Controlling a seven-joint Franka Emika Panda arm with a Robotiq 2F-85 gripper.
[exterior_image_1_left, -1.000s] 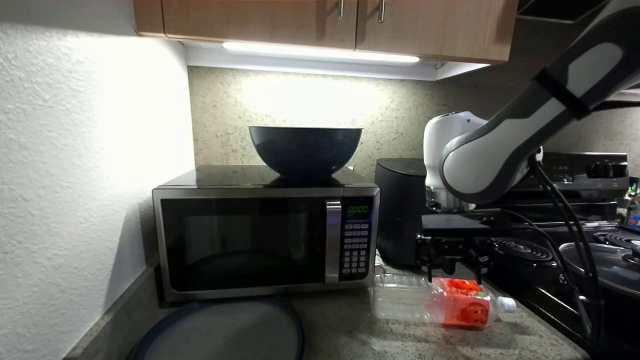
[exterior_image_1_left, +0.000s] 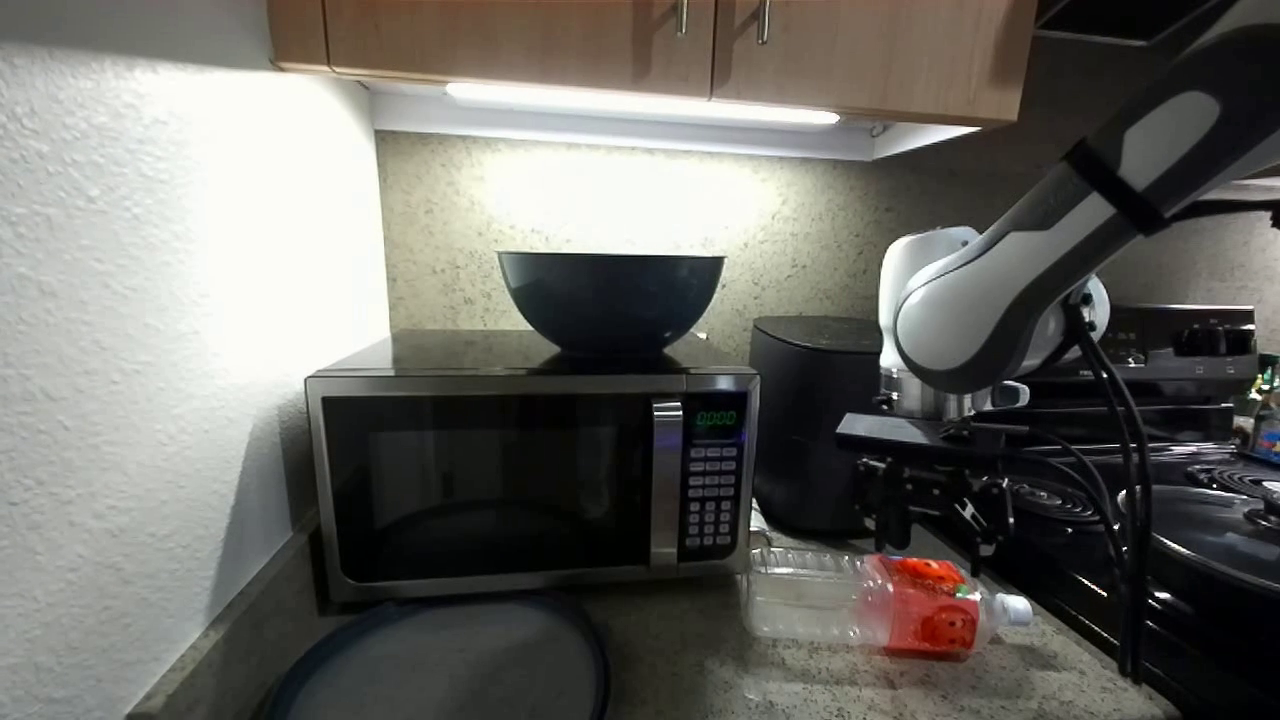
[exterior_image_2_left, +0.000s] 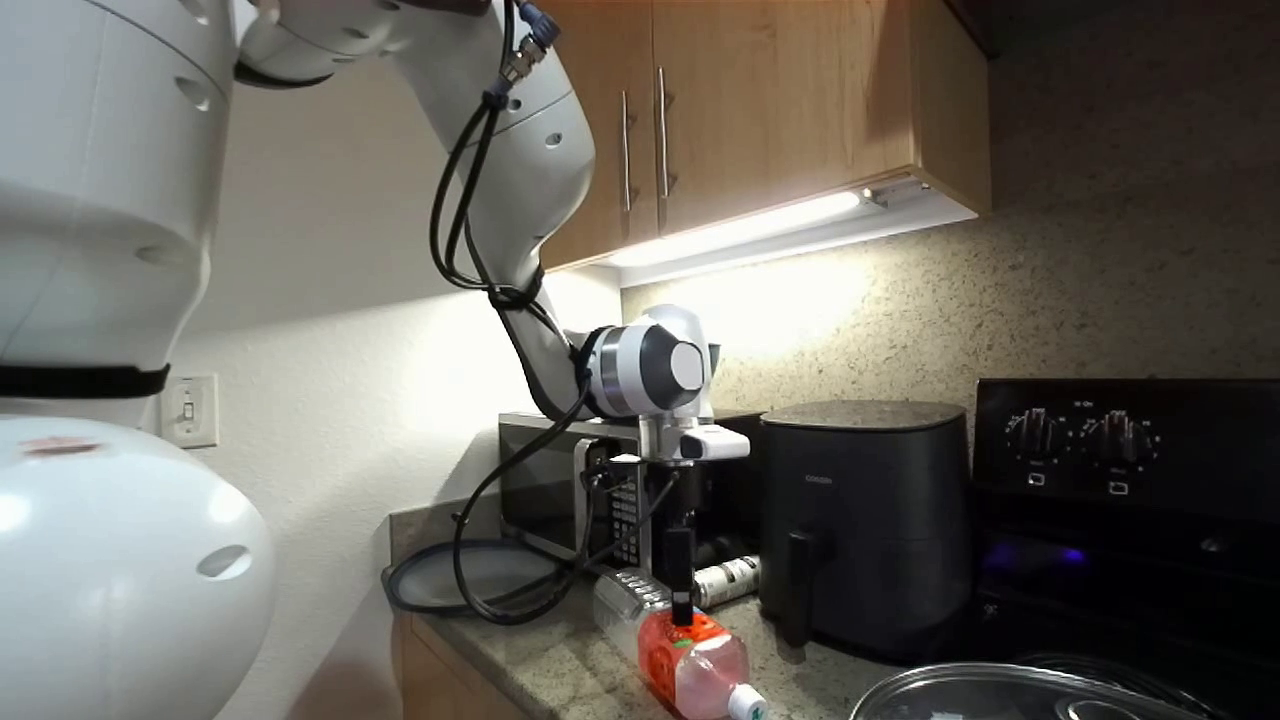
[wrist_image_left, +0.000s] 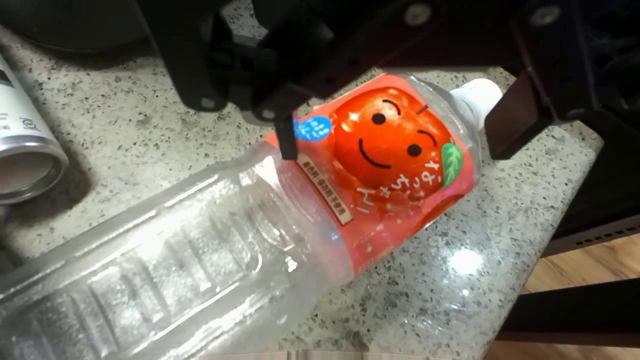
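A clear plastic bottle (exterior_image_1_left: 816, 596) with a red tomato-face label (wrist_image_left: 384, 138) and a white cap (wrist_image_left: 480, 99) lies on its side on the counter. Directly above its labelled half is my gripper (exterior_image_1_left: 930, 554), fingers apart and pointing down. In the wrist view one fingertip (wrist_image_left: 288, 137) overlaps the label's left edge, while the other finger (wrist_image_left: 511, 120) appears beside the cap. Nothing is held. How much height separates the fingertips from the bottle is hard to judge.
A can (exterior_image_2_left: 727, 581) lies behind the bottle, near the black air fryer (exterior_image_2_left: 870, 528). The microwave (exterior_image_1_left: 528, 480) carries a dark bowl (exterior_image_1_left: 612, 298). A round dark-rimmed lid or tray (exterior_image_1_left: 444, 666) rests in front. The counter edge and stove (exterior_image_1_left: 1176, 528) are to the right.
In exterior view 1 the hand has shifted slightly right and turned, with its height unchanged. The bottle lies where it was.
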